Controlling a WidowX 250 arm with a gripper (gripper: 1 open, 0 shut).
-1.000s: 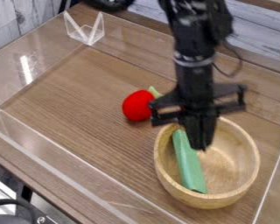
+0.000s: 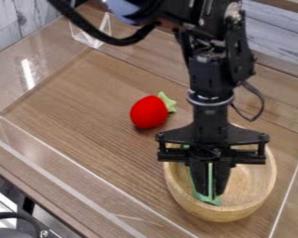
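My black gripper (image 2: 211, 160) hangs low over the wooden bowl (image 2: 245, 203), its tips down inside it around a green object (image 2: 203, 193) that is mostly hidden by the gripper body; whether the fingers are open or shut is unclear. A red tomato-like object (image 2: 148, 112) with a small green piece (image 2: 167, 99) behind it lies left of my gripper.
The wooden table (image 2: 77, 112) is clear on the left and front left. A clear plastic piece (image 2: 89, 26) stands near the back left edge. The bowl is close to the right front edge.
My gripper has come down and forward into the bowl over the last second, covering more of the green object.
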